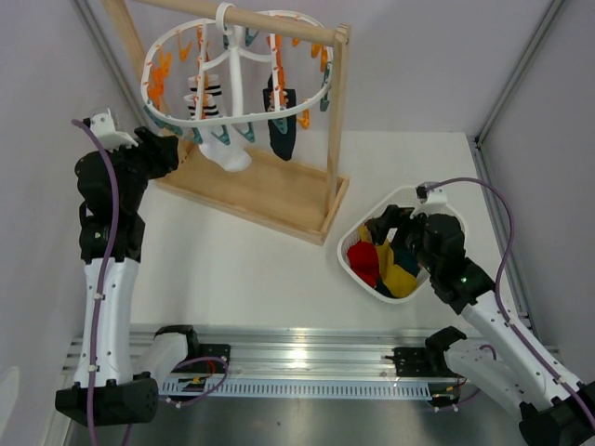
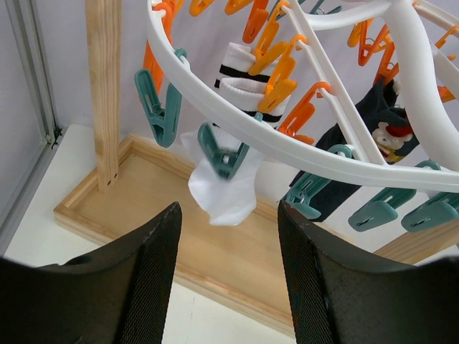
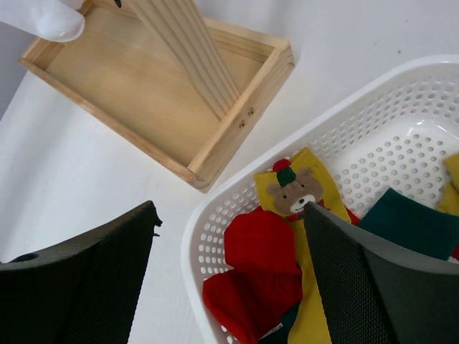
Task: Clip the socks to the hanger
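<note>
The white round hanger [image 1: 235, 121] with teal and orange clips hangs from a wooden stand. White socks with black stripes [image 2: 226, 190] and a dark sock with a face patch [image 2: 391, 136] hang among the clips. My left gripper is open just in front of the hanger's near rim, nothing between its fingers. My right gripper is apart at the fingers and empty, over a white basket [image 1: 350, 265] of socks: red [image 3: 251, 294], yellow with a bear [image 3: 319, 179], and dark green [image 3: 409, 222].
The stand's wooden tray [image 1: 242, 204] lies below the hanger. White table surface [image 1: 232, 279] is clear in front of the tray and left of the basket. Walls close in on both sides, with metal rails along the edges.
</note>
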